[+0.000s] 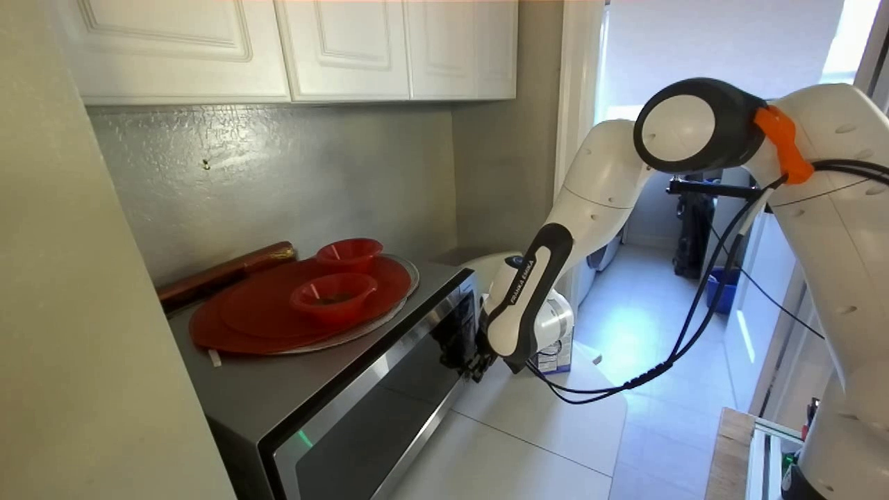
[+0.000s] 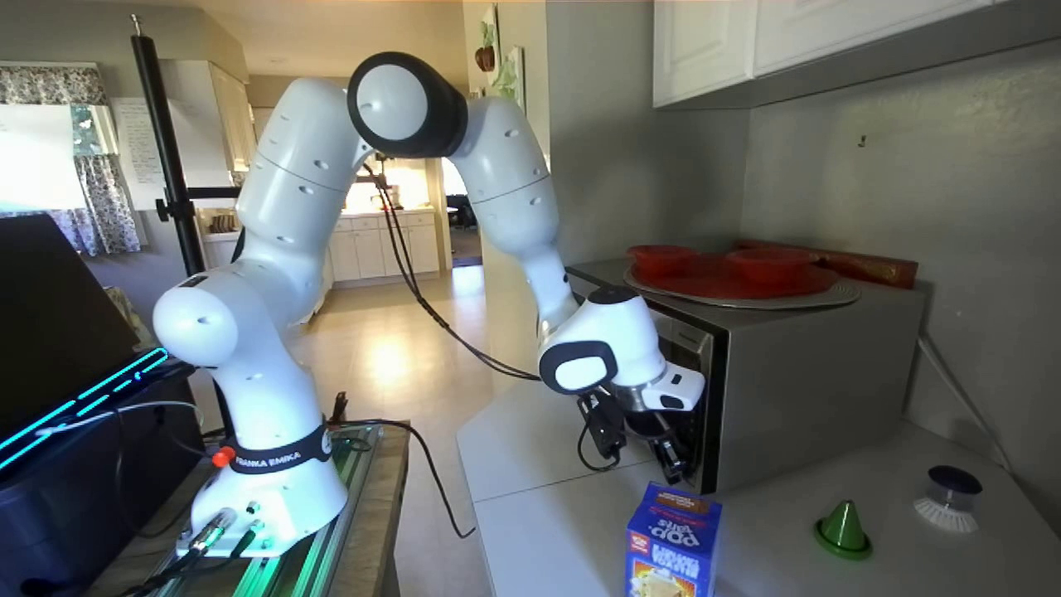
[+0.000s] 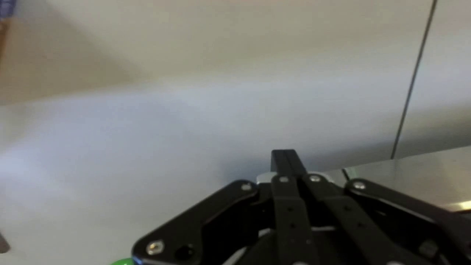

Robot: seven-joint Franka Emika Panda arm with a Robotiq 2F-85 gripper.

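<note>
My gripper is shut, with its two black fingers pressed together and nothing showing between them. In the second exterior view the gripper (image 2: pixel 673 466) points downward at the front of the microwave (image 2: pixel 811 398), close to its near front edge. From the first exterior view it stands by the control-panel end of the microwave (image 1: pixel 250 387), whose door looks closed. Whether the fingertips touch the front cannot be told. The wrist view catches only a silvery strip of the microwave (image 3: pixel 415 174) at the lower right.
Red bowls (image 1: pixel 335 300) rest on a red round mat atop the microwave. A blue Pop-Tarts box (image 2: pixel 673 542), a green cone-shaped object (image 2: pixel 843 527) and a brush (image 2: pixel 950 497) stand on the white counter (image 2: pixel 557 497). White cupboards (image 1: pixel 346 50) hang above.
</note>
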